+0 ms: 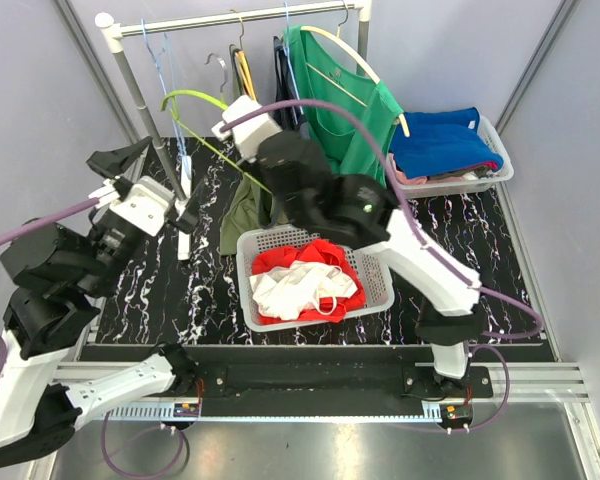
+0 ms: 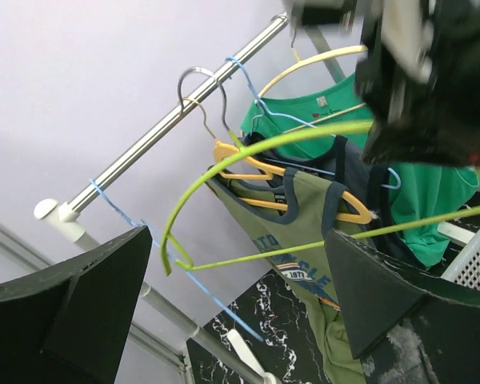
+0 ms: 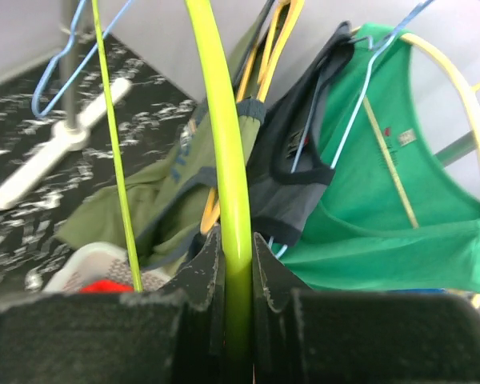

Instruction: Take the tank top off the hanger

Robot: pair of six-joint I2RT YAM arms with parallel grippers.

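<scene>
A bare lime-green hanger (image 1: 195, 95) is held up in front of the rack, its metal hook (image 2: 198, 74) near the bar, though I cannot tell whether it touches. My right gripper is shut on the hanger's curved upper arm. On the left, my left gripper (image 1: 145, 180) stands open with nothing between its fingers. A white garment (image 1: 295, 288) lies on red cloth (image 1: 342, 300) in the grey basket (image 1: 248, 290). On the rack hang an olive tank top (image 2: 304, 216), a dark one (image 3: 292, 152) and a green one (image 1: 325, 110).
The white rack bar (image 1: 210, 20) spans the back, with an empty blue hanger (image 1: 165, 80) at its left end. A second basket (image 1: 505, 165) with blue cloth (image 1: 440, 140) stands at right. Patterned floor (image 1: 155, 310) is clear at front left.
</scene>
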